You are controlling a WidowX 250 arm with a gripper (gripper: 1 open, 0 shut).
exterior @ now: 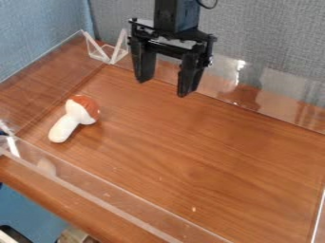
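Note:
My black gripper [165, 74] hangs at the top middle, over the back of the wooden table, its two fingers apart with nothing between them. A toy mushroom [75, 116] with an orange cap and white stem lies on its side at the left, below and to the left of the gripper.
Clear plastic walls edge the wooden surface [203, 161], with a clear plastic bracket [106, 49] at the back left corner. The middle and right of the table are bare. Grey padded walls stand behind and to the left.

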